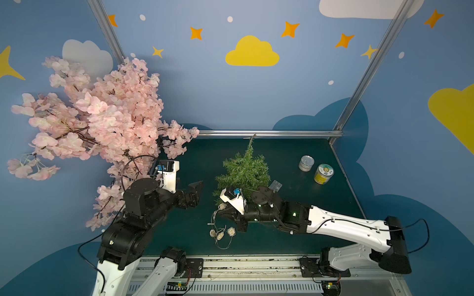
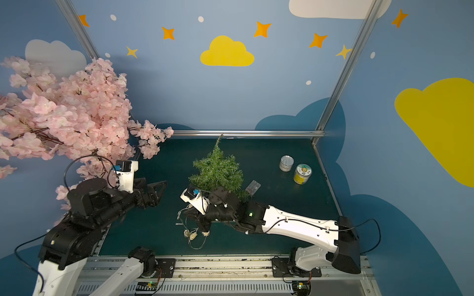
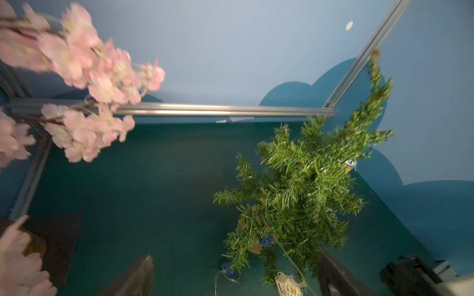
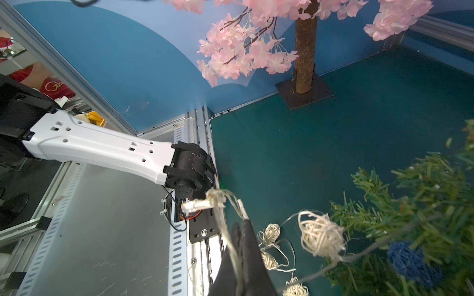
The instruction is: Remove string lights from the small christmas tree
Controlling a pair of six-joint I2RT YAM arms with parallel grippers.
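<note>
The small green tree (image 1: 245, 170) stands mid-table, with blue balls (image 4: 409, 261) among its lower branches. The light string, with cream yarn balls (image 4: 320, 234), hangs from its lower branches to the table's front. My right gripper is shut in front of the tree, with the string's wire running over its fingers; whether it is between them is unclear. My left gripper stands open left of the tree, above the table, its fingers apart with tree and string visible beyond them.
A pink blossom tree (image 1: 118, 113) fills the left side, its branches close to my left arm. Two cans (image 1: 324, 173) stand at the back right, and a clear small box (image 2: 252, 187) lies right of the tree. The back table area is clear except for the two cans at the right.
</note>
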